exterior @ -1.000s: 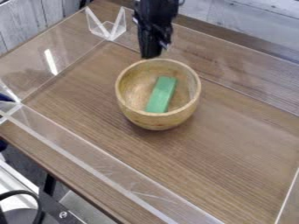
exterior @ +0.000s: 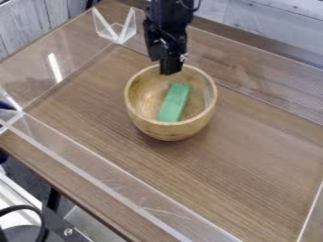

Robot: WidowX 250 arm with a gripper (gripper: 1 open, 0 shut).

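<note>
A round wooden bowl (exterior: 146, 115) sits near the middle of the table in the camera view, with a green oblong object (exterior: 175, 103) lying inside it. My black gripper (exterior: 165, 62) hangs from the top of the view just over the bowl's back rim. Its fingers point down; whether anything is between them is too small to tell, as is how far apart they stand.
The wooden table (exterior: 240, 180) is clear to the right and in front of the bowl. A clear folded plastic piece (exterior: 116, 26) is at the back left. Clear edging and white items line the left edge, with cables at the lower left.
My gripper has moved downward, toward the bowl's back rim. The bowl and the green object look unmoved.
</note>
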